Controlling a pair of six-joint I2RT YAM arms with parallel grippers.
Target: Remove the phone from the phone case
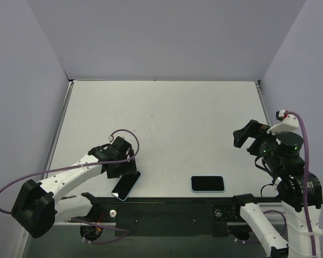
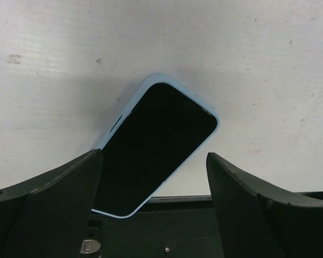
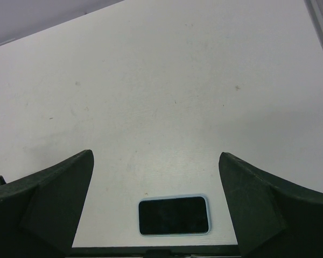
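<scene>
A phone in a light blue case (image 1: 125, 186) lies tilted diagonally at the table's front left edge. My left gripper hovers just above it, open, with the phone (image 2: 151, 145) between and below its fingers. A second phone in a pale case (image 1: 207, 183) lies flat, lengthwise along the front edge right of centre; in the right wrist view it (image 3: 173, 215) is below my right gripper. That gripper stands open and raised at the table's right side, with nothing between its fingers.
The white table (image 1: 161, 118) is bare across its middle and back. Walls border it at left, right and back. A dark frame (image 1: 156, 212) runs along the front edge.
</scene>
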